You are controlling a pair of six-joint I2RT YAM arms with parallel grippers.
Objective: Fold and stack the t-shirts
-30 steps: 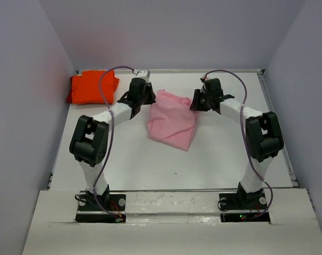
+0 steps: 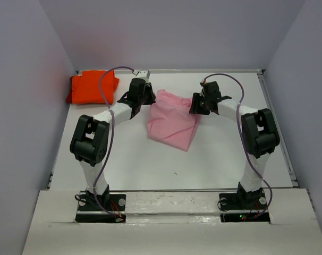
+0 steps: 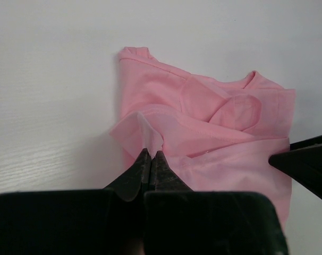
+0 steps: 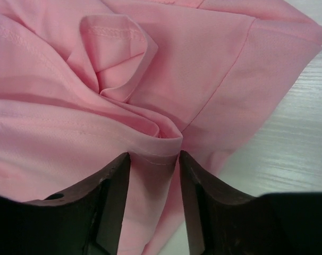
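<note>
A pink t-shirt [image 2: 171, 122] lies partly folded at mid-table, its upper layers bunched near the far edge. My left gripper [image 2: 152, 100] is at its upper left; in the left wrist view it [image 3: 153, 156] is shut, with a pale pink fold [image 3: 149, 133] at its fingertips, probably pinched cloth, though the hold is hard to tell. My right gripper [image 2: 195, 109] is over the upper right corner; in the right wrist view it [image 4: 154, 156] stands open around a folded edge of the pink fabric [image 4: 166, 149].
An orange-red folded cloth [image 2: 92, 86] lies at the back left of the white table. The front and right of the table are mostly clear. Grey walls stand at the back and sides.
My right gripper has shifted slightly toward the table's front at the shirt's corner, and its arm has moved a little. The left arm has stayed in place.
</note>
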